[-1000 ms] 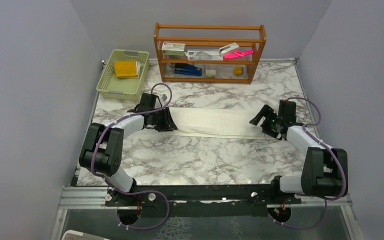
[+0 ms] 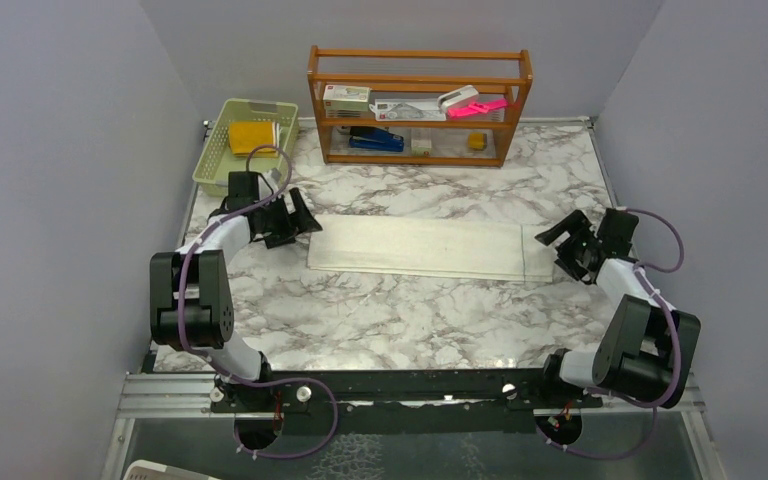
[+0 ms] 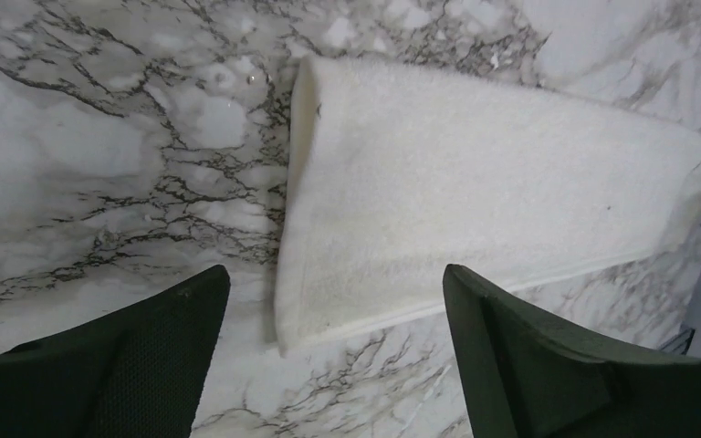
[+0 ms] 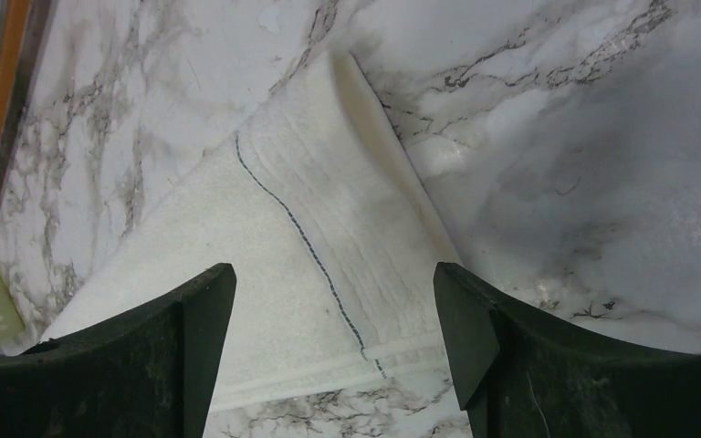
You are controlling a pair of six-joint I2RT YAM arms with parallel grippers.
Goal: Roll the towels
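A cream towel [image 2: 415, 245], folded into a long flat strip, lies across the middle of the table. At its left end my left gripper [image 2: 310, 228] stands open over the edge. In the left wrist view the towel's short folded edge [image 3: 294, 210] runs between the two spread fingers, with nothing gripped. My right gripper [image 2: 548, 250] is open at the right end. In the right wrist view a dark stitched line [image 4: 306, 242] crosses the towel near that end, and the right finger [image 4: 475, 319] overlaps its lower corner from the camera's side; whether they touch, I cannot tell.
A green basket [image 2: 203, 165] with a folded yellow towel [image 2: 253, 138] stands at the back left. Behind the strip, a wooden rack [image 2: 420, 124] holds boxes and a stapler. The marble table [image 2: 410, 325] in front of the strip is bare.
Both grippers have moved outward, the left one to the left and the right one to the right. The left fingers have spread apart. A crease along the towel's front left has flattened.
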